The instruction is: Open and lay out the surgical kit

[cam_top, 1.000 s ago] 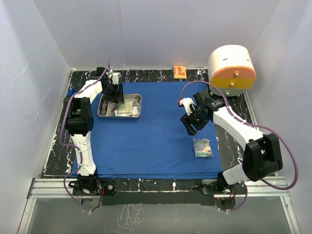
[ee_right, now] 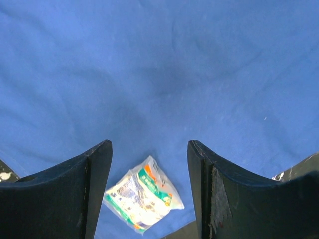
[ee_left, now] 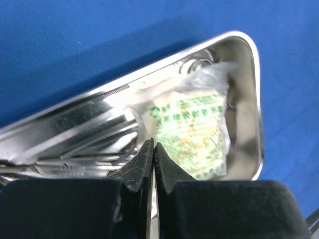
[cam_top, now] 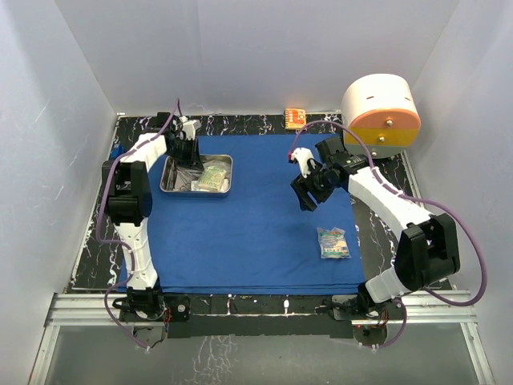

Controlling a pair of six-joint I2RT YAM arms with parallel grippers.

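A steel tray [cam_top: 168, 180] sits on the blue drape's upper left, holding metal instruments [ee_left: 84, 144] and a clear packet with green print [ee_left: 189, 134]. My left gripper is shut over the tray beside that packet; nothing clearly shows between its fingertips. My right gripper [cam_top: 309, 192] stands open over the drape's right side, with nothing between its fingers. Below it lies another flat packet [cam_top: 333, 242], also in the right wrist view [ee_right: 142, 196].
An orange box [cam_top: 295, 118] lies at the back on the dark counter. A rounded drawer cabinet [cam_top: 377, 104] stands at the back right. The middle of the blue drape [cam_top: 240, 233] is clear.
My right gripper has shifted slightly up and to the left. My left gripper over the tray has moved slightly and its fingers look closer together.
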